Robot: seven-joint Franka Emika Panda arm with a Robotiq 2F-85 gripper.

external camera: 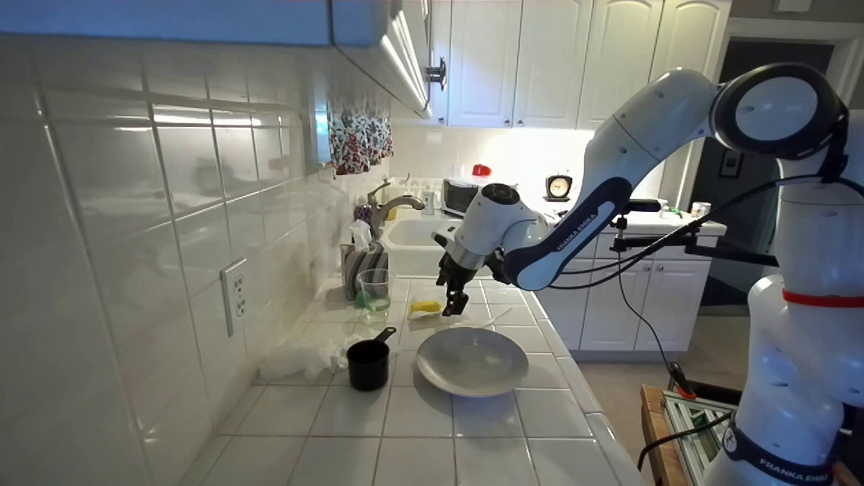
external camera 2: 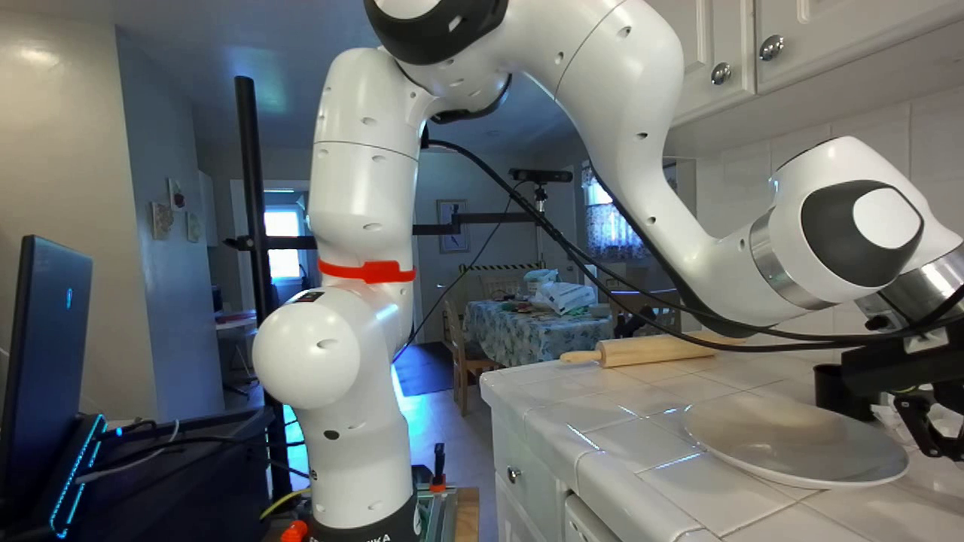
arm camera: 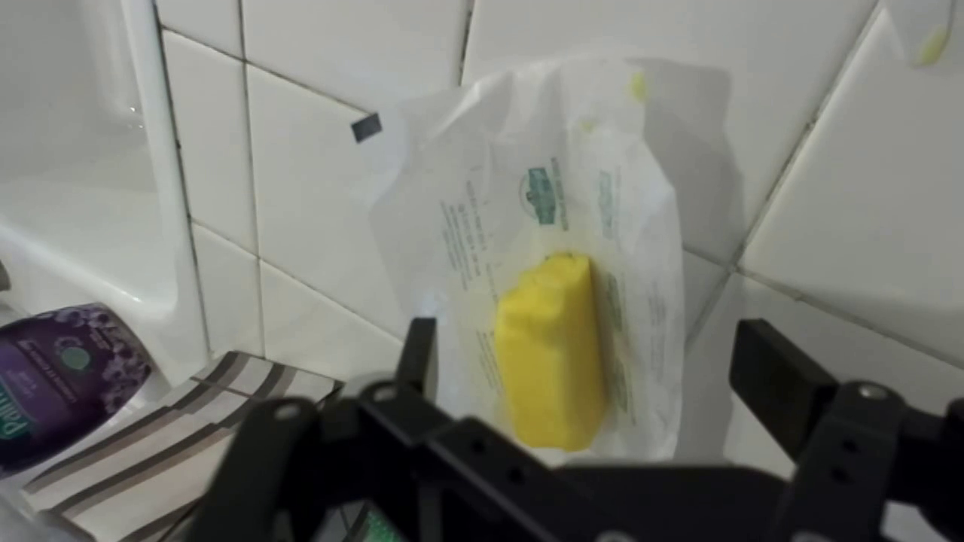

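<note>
A yellow block (arm camera: 553, 361), butter-like and uneven at one end, lies on a printed white wrapper (arm camera: 533, 135) on the tiled counter. My gripper is open above it, and the two black fingers stand wide apart on either side of the block in the wrist view. Nothing is held between them. From the side, the gripper (external camera: 455, 304) hangs over the counter, just right of the yellow block (external camera: 424, 306) and beyond the grey plate (external camera: 472, 362). In the second exterior view the gripper is cut off by the right edge, and the block does not show.
A black measuring cup (external camera: 368, 364) stands left of the plate, with a clear plastic cup (external camera: 374, 293) farther back by the wall. The sink (external camera: 413, 234) lies beyond. A rolling pin (external camera 2: 655, 349) rests on the counter. The near tiles are bare.
</note>
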